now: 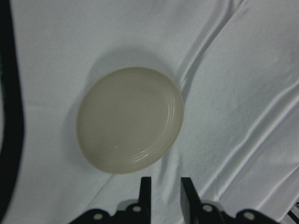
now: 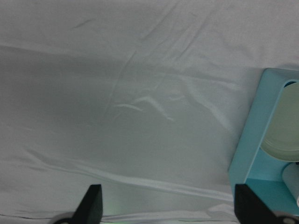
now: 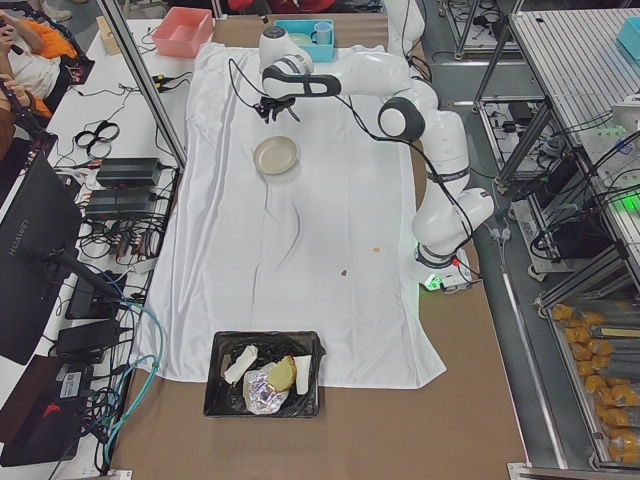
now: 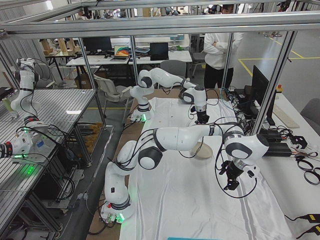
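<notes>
A beige plate (image 3: 275, 155) (image 1: 130, 120) lies on the white cloth. My left gripper (image 3: 275, 110) is raised beside it, fingers apart with nothing between them. My right gripper (image 4: 232, 177) hangs over the cloth, open and empty. A light blue box (image 3: 298, 27) (image 2: 252, 126) at the top of the left camera view holds a pale dish (image 2: 285, 121) and a cup (image 2: 292, 182); in the right wrist view it is at the right.
A black-lined bin (image 3: 225, 395) with foil and other pieces stands at the opposite end from the blue box. A pink container (image 3: 182, 30) sits on the side table. The middle of the cloth is clear, apart from small specks. Monitors and cables line one side.
</notes>
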